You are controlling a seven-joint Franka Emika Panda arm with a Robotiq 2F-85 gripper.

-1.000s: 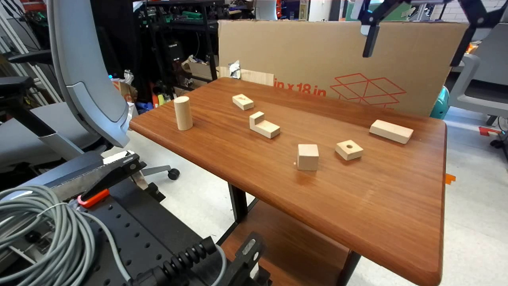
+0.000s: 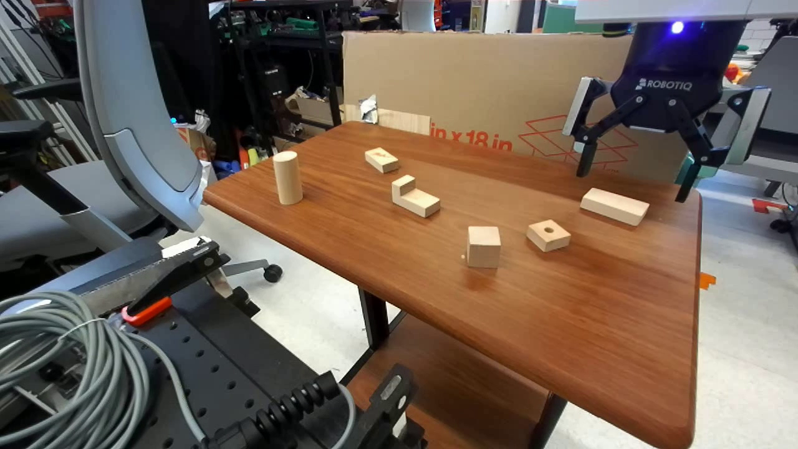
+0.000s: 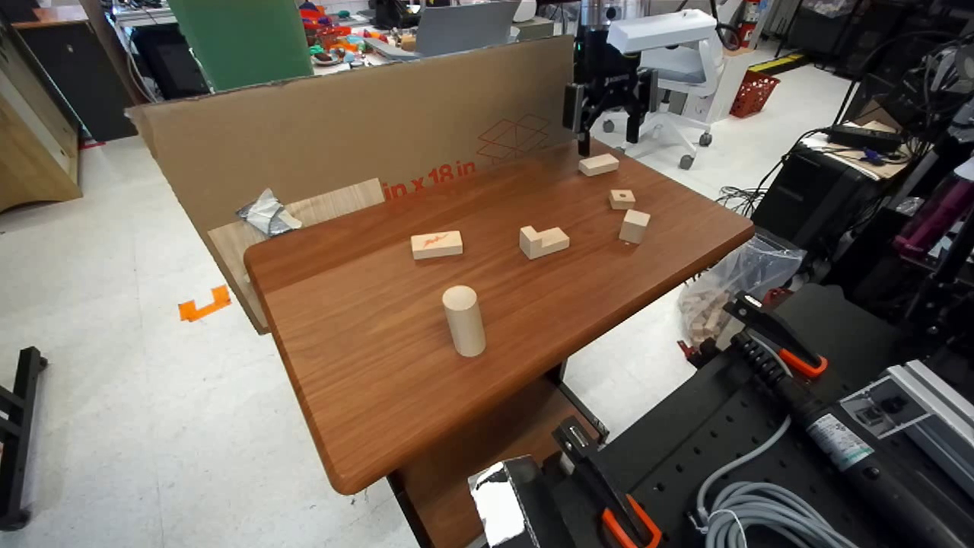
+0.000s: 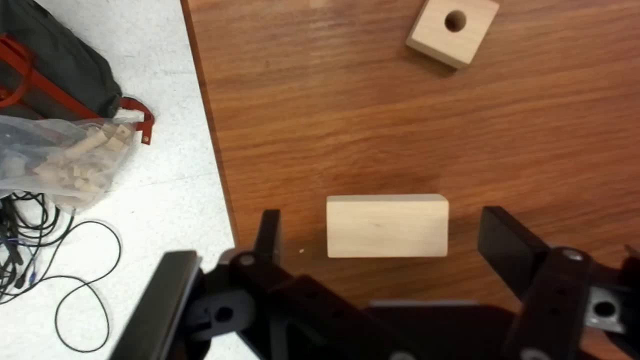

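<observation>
My gripper [image 2: 633,184] hangs open above the far right corner of the table, its fingers spread wide and nothing held. Below it lies a plain rectangular wooden block [image 2: 615,206], flat on the tabletop. In the wrist view this block [image 4: 387,227] appears lengthwise in the gap between the two fingertips, with bare table showing at both ends. A square block with a hole [image 4: 454,27] sits apart from it, near the top of that view. Exterior view 2 shows the gripper [image 3: 609,146] over the rectangular block [image 3: 599,165] too.
Also on the wooden table [image 2: 598,314] are a cube [image 2: 484,247], an L-shaped block [image 2: 416,197], a flat block with a red mark [image 2: 381,159] and an upright cylinder [image 2: 288,178]. A cardboard sheet [image 2: 479,82] stands along the back edge. The front right area is clear.
The gripper has come down from the top of exterior view 1 towards the rectangular block, staying open. The blocks have not moved.
</observation>
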